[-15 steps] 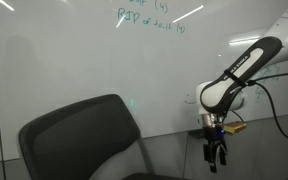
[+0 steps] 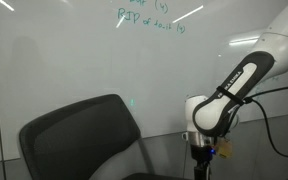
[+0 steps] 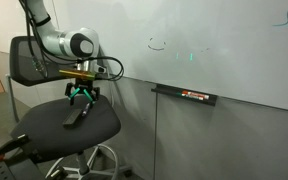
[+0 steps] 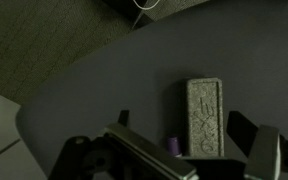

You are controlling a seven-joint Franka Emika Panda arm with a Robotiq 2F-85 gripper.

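Observation:
A grey, oblong block with a felt-like face, possibly a whiteboard eraser [image 4: 205, 117], lies on the black chair seat [image 4: 94, 95]. Just left of it shows the end of a purple marker-like item [image 4: 174, 146]. My gripper is open above the seat, its fingers to either side of the block, with nothing held. From the second exterior view, the gripper [image 3: 82, 97] hangs over the seat, close above the dark block [image 3: 72, 116]. In the first exterior view, the fingertips of the gripper [image 2: 201, 168] reach down near the bottom edge; the seat is hidden there.
The chair's backrest [image 2: 79, 140] stands left of the arm in the first exterior view. Behind is a large whiteboard [image 2: 84, 50] with writing. A dark tray [image 3: 184, 95] with a red item is fixed at the board's lower edge.
In the first exterior view, the gripper has moved left and lower, toward the chair. The chair has stayed in place.

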